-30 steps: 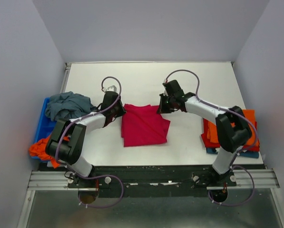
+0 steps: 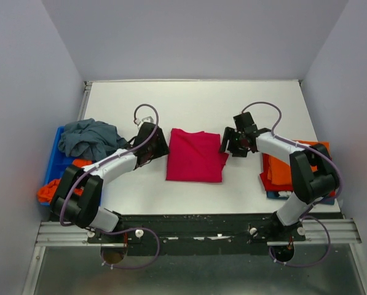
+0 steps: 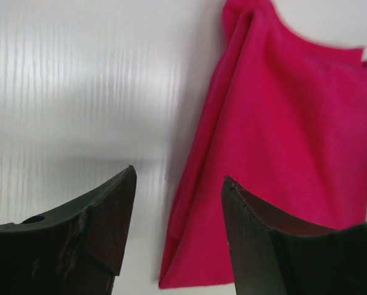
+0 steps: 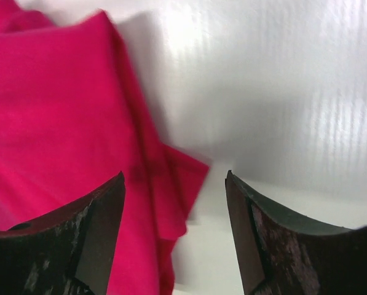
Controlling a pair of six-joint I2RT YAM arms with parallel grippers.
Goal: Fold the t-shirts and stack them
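A magenta t-shirt (image 2: 193,153) lies partly folded in the middle of the white table, with a small flap sticking out on its right side. My left gripper (image 2: 160,147) hangs beside its left edge, fingers apart and empty; in the left wrist view the shirt's folded edge runs just beyond the fingertips (image 3: 178,179). My right gripper (image 2: 231,145) is at the shirt's right edge, its fingers apart with nothing held, over the protruding flap in the right wrist view (image 4: 228,184).
A blue bin (image 2: 58,161) holding grey and orange cloths sits at the left. A stack of orange, red and blue folded shirts (image 2: 280,174) lies at the right. The table's back is clear.
The shirt moved right and slightly back over the last second. Since then both grippers have separated from it, both now apart-fingered.
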